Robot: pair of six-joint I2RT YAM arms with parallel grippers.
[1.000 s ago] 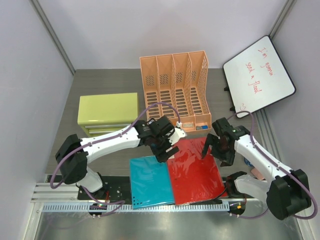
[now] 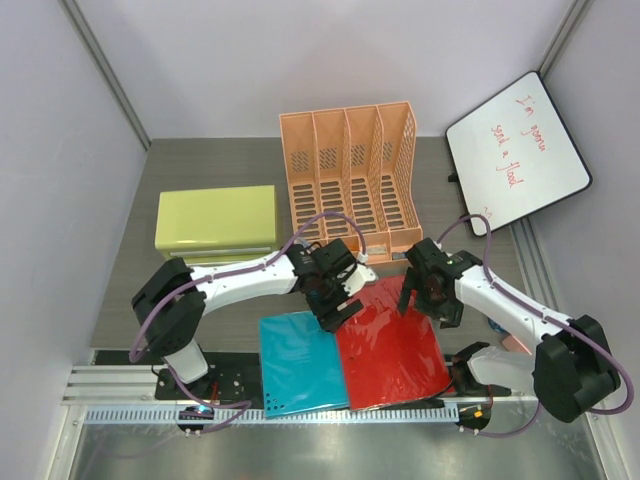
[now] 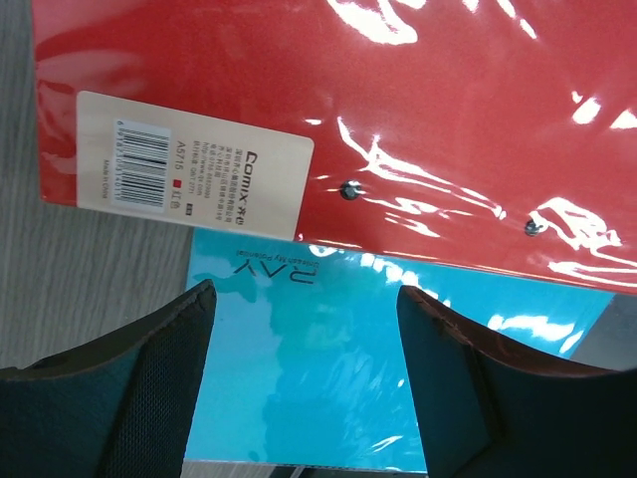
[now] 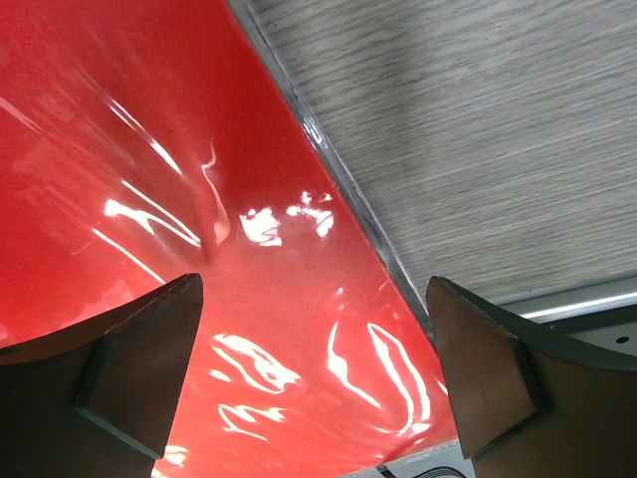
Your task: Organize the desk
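A red folder (image 2: 392, 355) lies at the front centre, overlapping a blue folder (image 2: 300, 370) to its left; in the left wrist view the red folder (image 3: 418, 119) shows a barcode label (image 3: 189, 167) beside the blue one (image 3: 309, 368). My left gripper (image 2: 340, 312) hovers over the seam between them, fingers apart, nothing between them. My right gripper (image 2: 425, 305) is open above the red folder's right edge, which in the right wrist view (image 4: 229, 319) borders bare desk between its fingers.
An empty orange divider rack (image 2: 300, 140) stands at the back centre. A yellow-green box (image 2: 215, 215) is at the back left. A whiteboard with writing (image 2: 540, 170) is at the back right. Bare desk (image 2: 150, 250) shows on the left.
Both arms have shifted slightly over the folders, the right gripper moving a little to the left. The folders and other objects appear unmoved.
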